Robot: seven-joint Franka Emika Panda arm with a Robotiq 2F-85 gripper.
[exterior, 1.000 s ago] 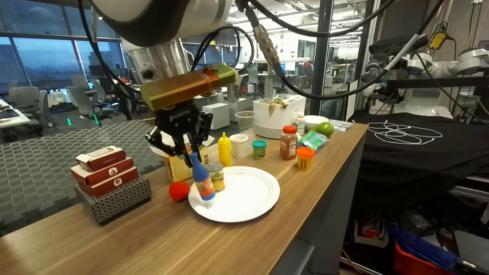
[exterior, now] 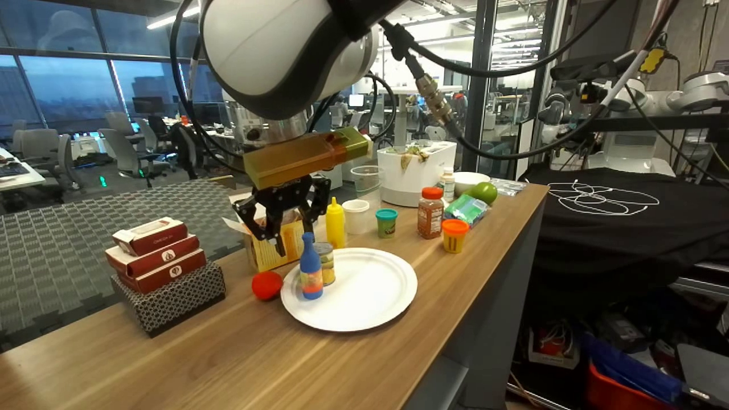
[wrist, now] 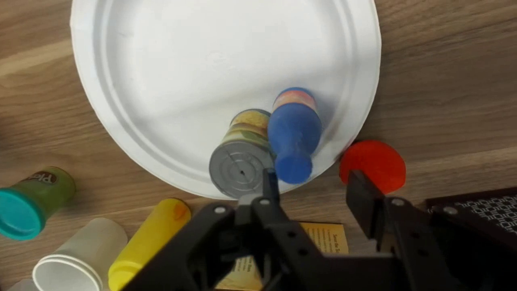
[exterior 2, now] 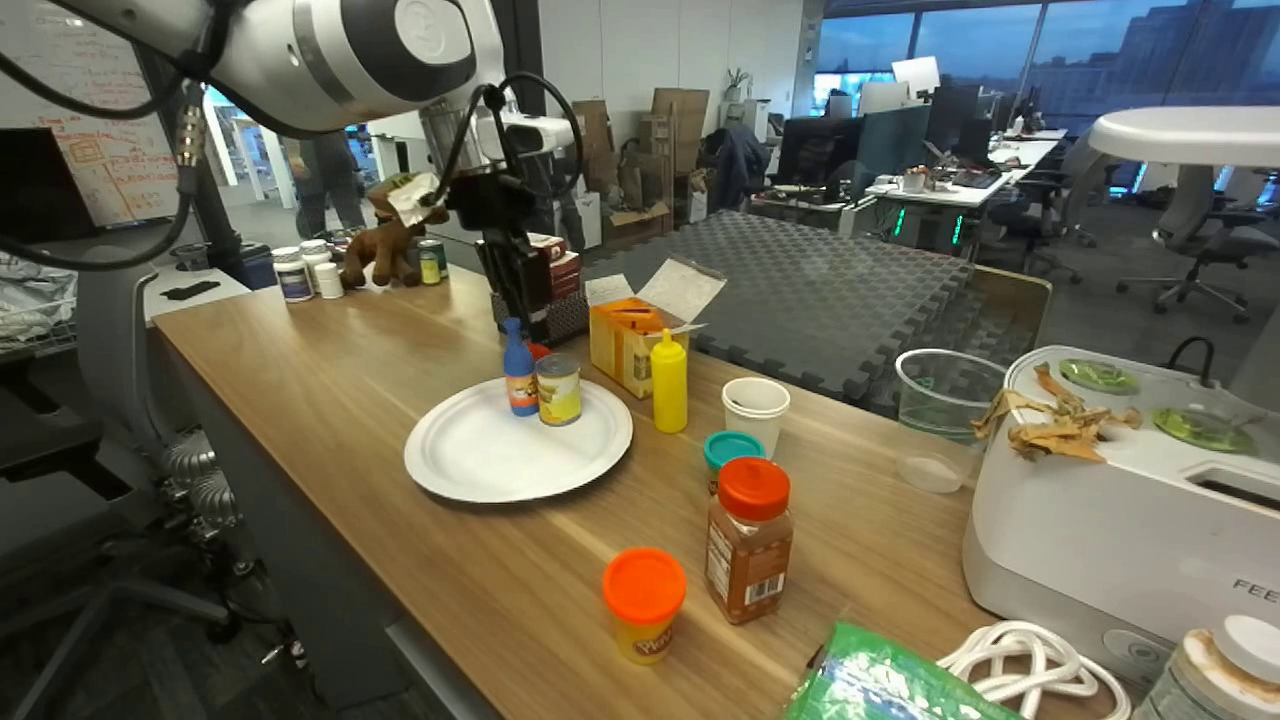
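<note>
A blue bottle [exterior: 311, 273] with an orange-pink label stands upright on the white plate [exterior: 372, 290], near its rim. Close beside it on the plate is a can [wrist: 242, 165] with a grey lid and yellow label. My gripper [exterior: 294, 240] hangs just above and behind the bottle's top, with its fingers spread apart. From the wrist view, the gap in my gripper holds nothing, and the bottle's blue cap [wrist: 293, 169] lies just beyond the left finger's tip. A red round object [wrist: 373, 165] sits on the table beside the plate.
Behind the plate are an open yellow box [exterior 2: 624, 348], a yellow squeeze bottle [exterior 2: 669, 384] and white cups [exterior 2: 756, 414]. Stacked red boxes [exterior: 157, 256] stand at the left. Bare wood [exterior: 225, 355] lies in front.
A second ago the bottle was tilted at the gripper's fingertips. Now it stands upright, released, and the fingers have spread. The arm has shifted right and slightly down in exterior view 1.
</note>
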